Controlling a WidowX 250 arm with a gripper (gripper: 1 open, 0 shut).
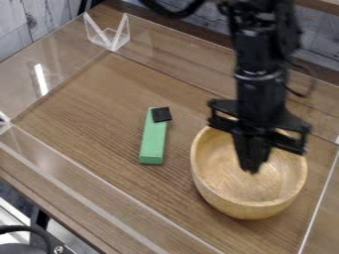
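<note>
The black robot gripper (257, 135) hangs over the back half of a round tan bowl (249, 198) on the right side of the table. It is motion-blurred, so whether it holds anything is unclear. A green block (154, 141) with a black piece (162, 114) at its far end lies just left of the bowl, apart from it. The gripper's body hides part of the bowl's back rim.
The wooden table (79, 129) is mostly clear on the left and at the back left. A clear plastic V-shaped piece (109, 32) stands at the far left back. A dark cable lies at the bottom left edge.
</note>
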